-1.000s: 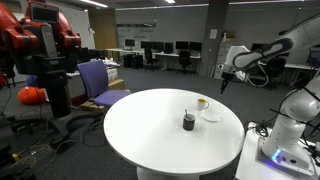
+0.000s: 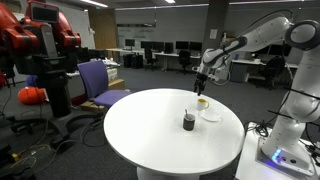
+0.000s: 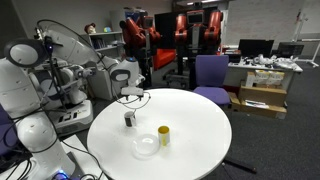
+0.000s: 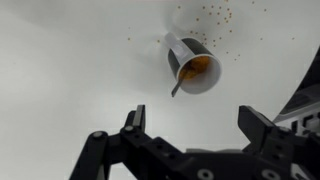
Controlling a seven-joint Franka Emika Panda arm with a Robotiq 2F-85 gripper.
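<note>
A grey cup [image 4: 190, 62] with orange bits inside appears in the wrist view, a thin dark handle [image 4: 177, 89] sticking out over its rim. My gripper is open, and its two dark fingers stand apart at the lower part of that view with nothing between them. The cup lies ahead of the fingertips, clear of both. In exterior view 2 the grey cup [image 3: 130, 119] stands upright on the round white table [image 3: 205, 125], with my gripper [image 3: 133, 99] above the tabletop behind it. Exterior view 1 shows it as a dark cup [image 2: 188, 122].
A yellow cup [image 3: 164, 135] stands beside a clear or white dish [image 3: 145, 146]. Small orange crumbs [image 4: 215, 14] are scattered around the grey cup. The table's left side in exterior view 1 is bare. A purple chair [image 2: 97, 80] stands behind the table.
My arm has swung left across exterior view 1. The cups and the dish have not moved.
</note>
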